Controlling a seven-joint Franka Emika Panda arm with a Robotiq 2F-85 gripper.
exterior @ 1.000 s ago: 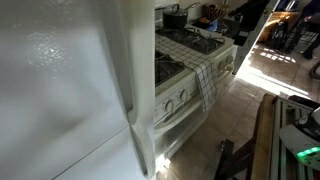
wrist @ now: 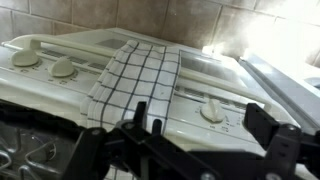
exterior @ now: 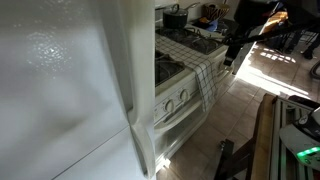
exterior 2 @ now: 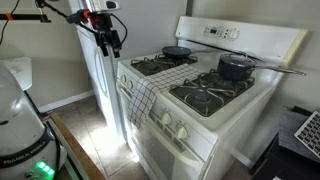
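A white dish towel with dark checks (wrist: 135,75) hangs over the front of the white stove (exterior 2: 215,135), between its knobs. In the wrist view my gripper is open, with its dark fingers (wrist: 262,124) spread wide and nothing between them. The left finger overlaps the towel's lower right part in that view; contact cannot be told. Between the fingertips a white knob (wrist: 212,110) shows on the stove front. From the second exterior view, the gripper (exterior 2: 118,47) hangs in the air in front of the stove, above towel height.
A dark pot (exterior 2: 237,67) with a long handle and a black pan (exterior 2: 176,51) stand on the burners. A tall white panel (exterior: 65,80) fills the left of the first exterior view. Tiled floor (exterior: 205,145) lies clear before the stove.
The arm has come into fuller view at the upper right. My gripper now hangs in front of the stove near the towel, lower in the picture. Towel and pots look unmoved.
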